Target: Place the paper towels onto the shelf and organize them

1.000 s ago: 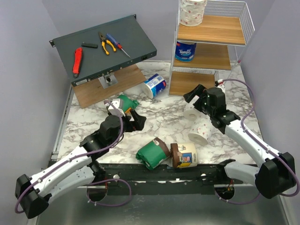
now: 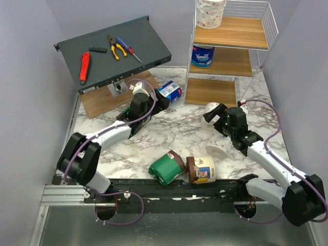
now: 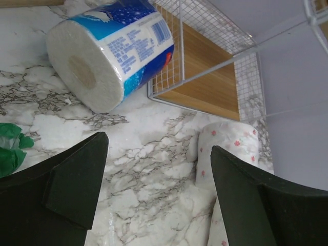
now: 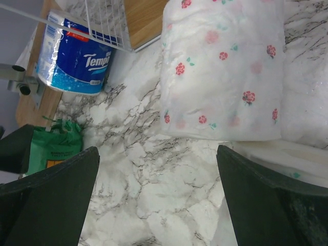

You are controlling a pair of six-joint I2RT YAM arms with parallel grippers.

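Observation:
A blue Tempo paper towel roll (image 2: 170, 91) lies on its side left of the shelf (image 2: 211, 92); its white end (image 3: 81, 72) faces my left wrist view. My left gripper (image 2: 163, 100) is close beside that roll, fingers apart, with nothing between its fingers. Two white flowered rolls, one at the shelf's foot (image 4: 225, 72) and one nearer the front (image 2: 217, 147), lie on the right of the marble table. Over the farther one my right gripper (image 2: 215, 114) stands open and empty. The middle tier holds a blue Tempo pack (image 2: 202, 56), the top tier a flowered roll (image 2: 210, 13).
A green bag (image 2: 167, 168) and a cream-and-brown bag (image 2: 201, 169) lie at the front edge. Another green package (image 4: 56, 143) is partly hidden by my left arm. A dark board with tools (image 2: 113, 51) overhangs the back left. The shelf's bottom tier is empty.
My left gripper has moved away from the front, down and slightly right, to the lying Tempo roll. My right gripper has shifted slightly right and nearer the front over the flowered rolls.

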